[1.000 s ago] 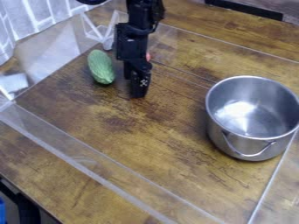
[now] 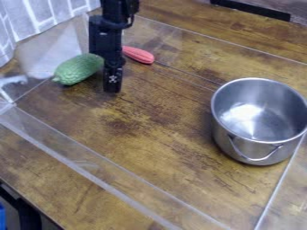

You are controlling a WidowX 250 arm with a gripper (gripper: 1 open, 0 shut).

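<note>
My black gripper (image 2: 113, 76) reaches down at the upper left, its tips low beside a pale green vegetable (image 2: 75, 69), which lies on the wooden table against its left side. Whether the fingers are open or shut is hard to make out. A small pink-red item (image 2: 138, 55) lies just right of the gripper, behind it.
A steel pot (image 2: 259, 126) stands at the right. Clear plastic strips (image 2: 84, 166) edge the work area, and a white cloth (image 2: 24, 22) is at the top left. The middle and front of the wooden table (image 2: 156, 171) are bare.
The gripper has moved left, beside the green vegetable. The vegetable has shifted left and turned to lie more diagonally.
</note>
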